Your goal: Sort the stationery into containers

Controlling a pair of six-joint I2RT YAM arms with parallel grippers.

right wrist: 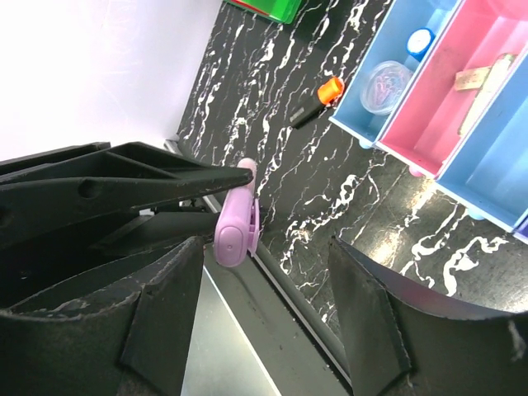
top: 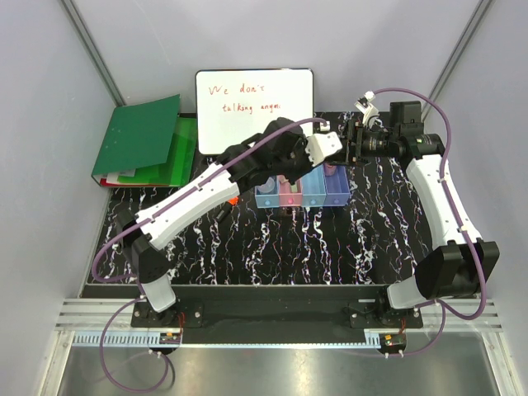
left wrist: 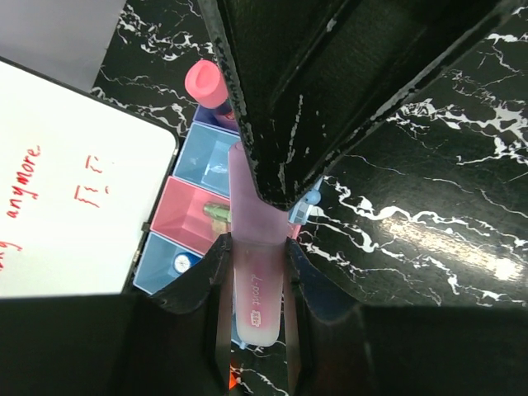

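Note:
A pink marker (left wrist: 257,289) stands between the fingertips of my left gripper, which is shut on it. In the right wrist view the same marker (right wrist: 237,219) points toward me, near one finger (right wrist: 186,264) of my right gripper. The right fingers are spread, and no firm hold shows there. Below is the organizer (top: 279,200) with blue, pink, blue and purple compartments. A clear round container (right wrist: 386,87) and a blue-lidded item (right wrist: 420,41) lie in one blue compartment. The pink one holds a beige block (right wrist: 472,78) and a pale stick (right wrist: 487,95).
A pink-capped item (left wrist: 206,82) sticks up at the purple compartment. On the table, left of the organizer, lies a black marker with an orange end (right wrist: 307,112). A whiteboard (top: 256,95) and green folders (top: 136,140) stand behind. The front table is clear.

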